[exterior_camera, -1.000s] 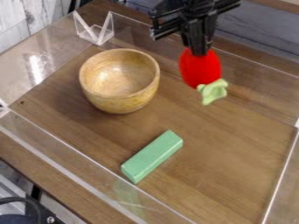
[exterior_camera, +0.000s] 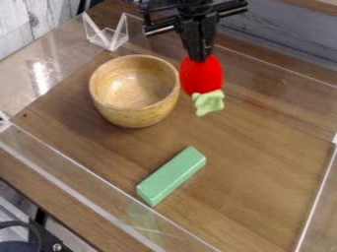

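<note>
My gripper hangs from the top of the view, shut, with a red, rounded object dangling at its tips; a pale green piece shows at the bottom of that red object. Just to the left sits a round wooden bowl. Whether the fingertips grip the red object directly is hard to see.
A green block lies toward the front of the wooden table. A clear acrylic holder stands behind the bowl. The right and front-left parts of the table are free, within clear raised edges.
My gripper and the red object with its green piece have moved left, toward the bowl. The bowl and green block have stayed put.
</note>
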